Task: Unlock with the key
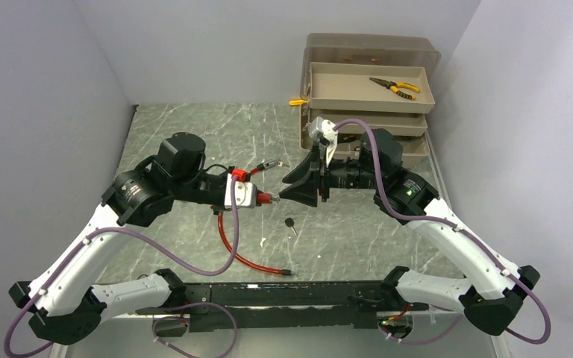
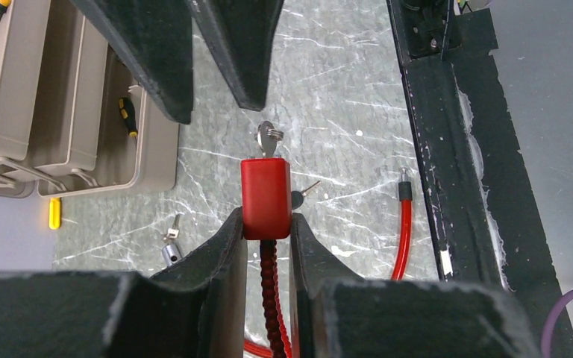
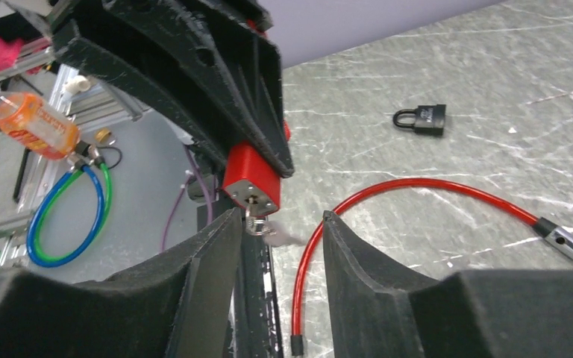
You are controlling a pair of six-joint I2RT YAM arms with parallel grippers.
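Note:
My left gripper is shut on a red block [image 2: 265, 195], with a key [image 2: 267, 139] protruding from its end. My right gripper faces it from the right, fingers parted with nothing gripped; the key and its rings [image 3: 257, 226] lie just before and partly between those fingertips, blurred. A black padlock [image 3: 429, 120] lies on the marble table. Another key with a black head [image 1: 289, 222] lies near the middle of the table.
Stacked trays [image 1: 365, 108] with pliers [image 1: 394, 87] stand at the back right. A red cable lock [image 1: 261, 267] with a key in its metal lock end curves across the table. The marble top [image 1: 373, 231] is otherwise fairly clear at the right.

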